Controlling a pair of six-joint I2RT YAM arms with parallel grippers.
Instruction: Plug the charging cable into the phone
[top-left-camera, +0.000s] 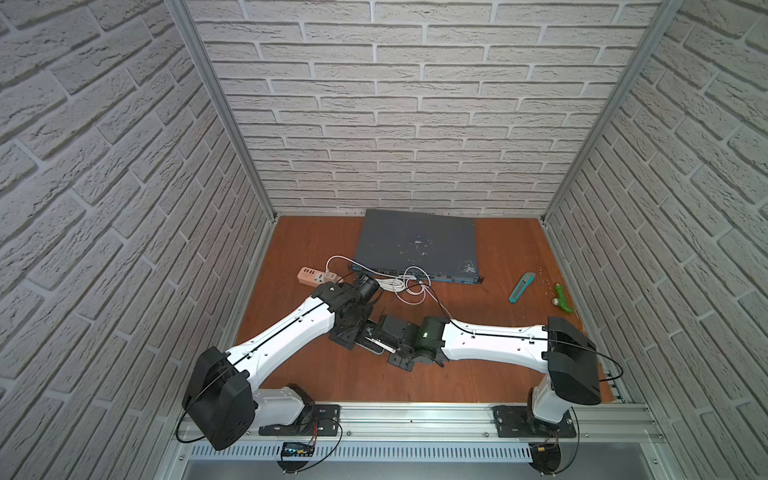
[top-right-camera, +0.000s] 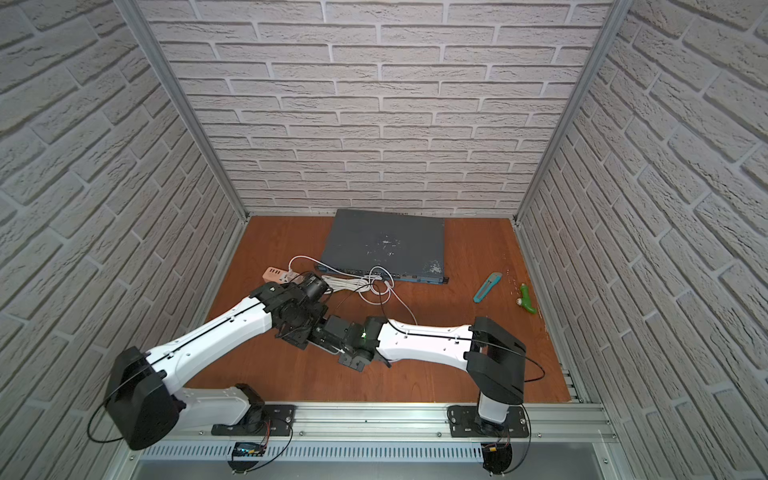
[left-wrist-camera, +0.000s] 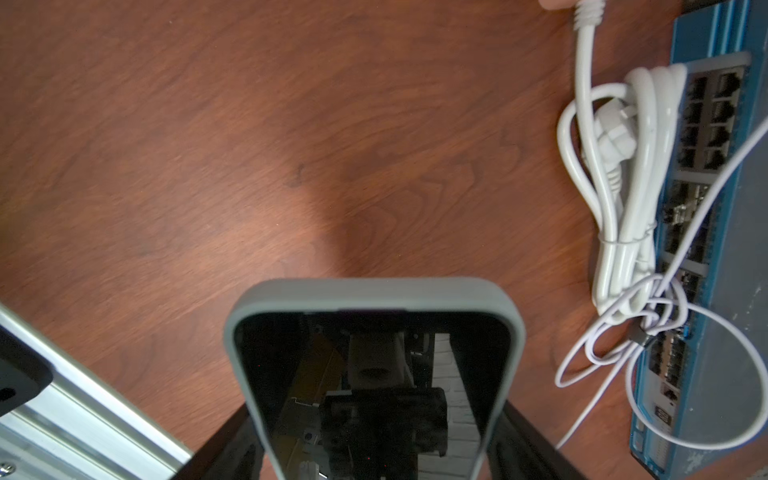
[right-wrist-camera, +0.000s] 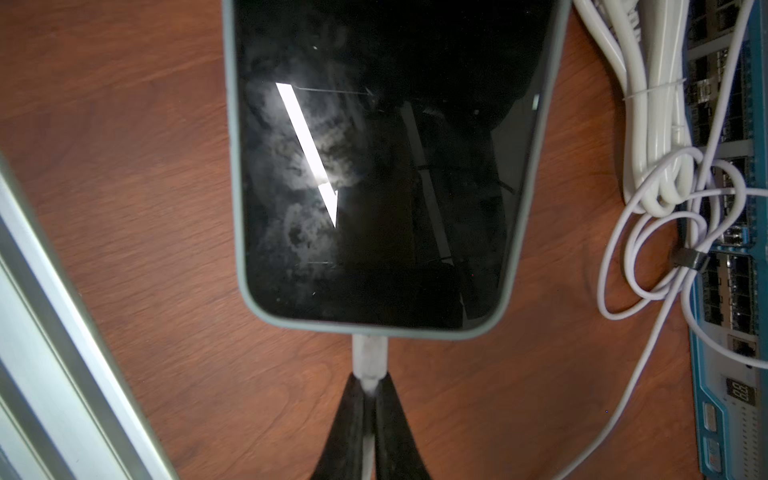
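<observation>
The phone (right-wrist-camera: 384, 184), black-screened with a grey-green rim, hangs above the table between the two arms. My left gripper is shut on its far end, a finger showing at either side in the left wrist view. In the right wrist view my right gripper is shut on the white charging cable, just behind its plug (right-wrist-camera: 369, 356). The plug's body meets the phone's bottom edge, at that edge's middle. No metal tip shows, and the port itself is hidden, so I cannot tell how deep the plug sits.
A dark network switch (top-left-camera: 416, 244) lies at the back, with a bundled white cord (left-wrist-camera: 640, 184) before it. The pink power strip (top-left-camera: 314, 277) is at the left. A teal cutter (top-left-camera: 521, 287) and a green object (top-left-camera: 562, 298) lie far right. The front table is clear.
</observation>
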